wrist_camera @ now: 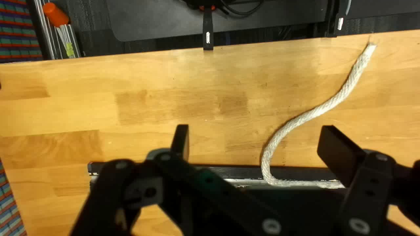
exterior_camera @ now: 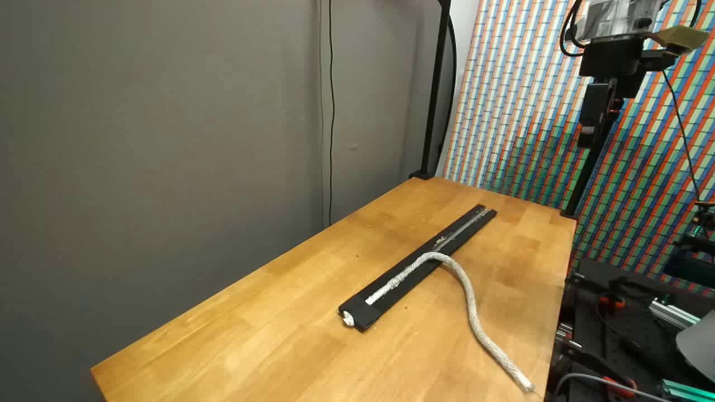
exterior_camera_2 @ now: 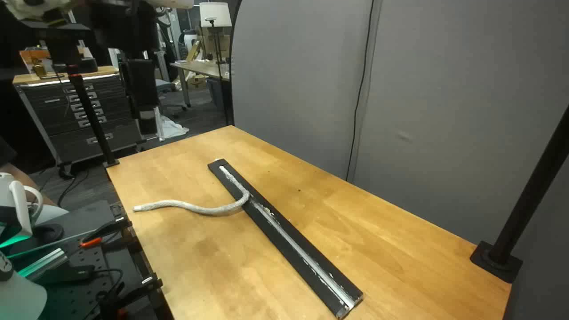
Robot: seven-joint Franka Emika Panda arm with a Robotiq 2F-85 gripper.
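A white rope [exterior_camera: 473, 315] lies partly along the groove of a long black channel bar [exterior_camera: 405, 262] on the wooden table. In exterior view 2, the rope [exterior_camera_2: 213, 210] leaves the groove near the bar's middle and bends away, its free end on bare wood. The rest of the groove in the bar [exterior_camera_2: 290, 242] is empty, with pale residue along it. High above the table, apart from everything, hangs my gripper [exterior_camera: 593, 137]. The wrist view shows the gripper open, its fingers wide apart, with the rope [wrist_camera: 303, 118] far below; the arm's own parts hide some of the bar.
The wooden table [exterior_camera_2: 416, 240] is otherwise clear around the bar. Black posts [exterior_camera: 435, 94] stand at its corners, and a grey wall [exterior_camera: 201, 134] runs along one side. Clamps [wrist_camera: 207, 31] grip the opposite edge, beside a dark bench with tools.
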